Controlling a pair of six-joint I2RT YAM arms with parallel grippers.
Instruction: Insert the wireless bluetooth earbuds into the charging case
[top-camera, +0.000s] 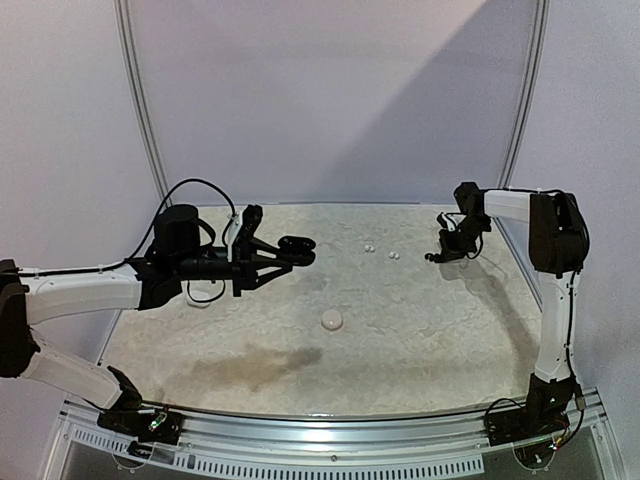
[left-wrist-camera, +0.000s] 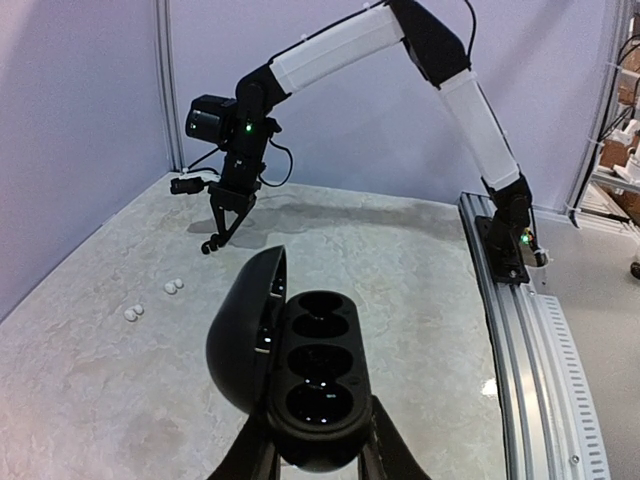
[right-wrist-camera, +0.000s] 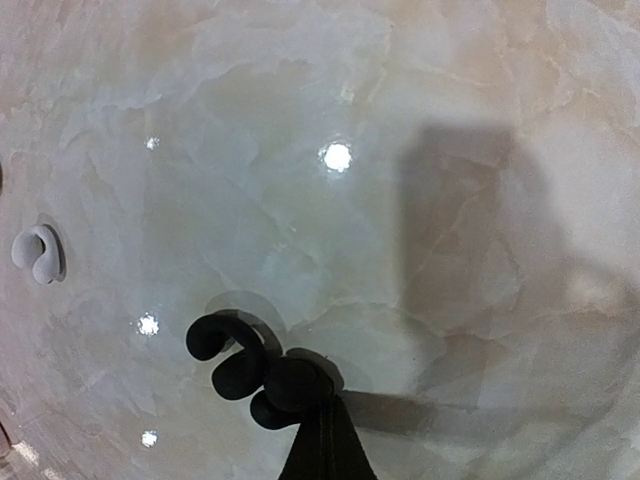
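Held up above the table, the black charging case (left-wrist-camera: 318, 400) has its lid (left-wrist-camera: 240, 335) swung to one side, and its wells look empty. My left gripper (top-camera: 284, 261) is shut on this case. Two black earbuds (right-wrist-camera: 228, 355) rest side by side on the table in the right wrist view. The tip of my right gripper is at the nearer black earbud (right-wrist-camera: 292, 384), overlapping its edge in that view. That gripper is shut, with nothing showing between its fingers; whether it touches the earbud I cannot tell.
Two white earbuds (top-camera: 370, 248) (top-camera: 394, 255) lie left of the right gripper. A round whitish case (top-camera: 332, 320) sits mid-table, and another white object (top-camera: 198, 298) is partly hidden by the left arm. The front right of the table is clear.
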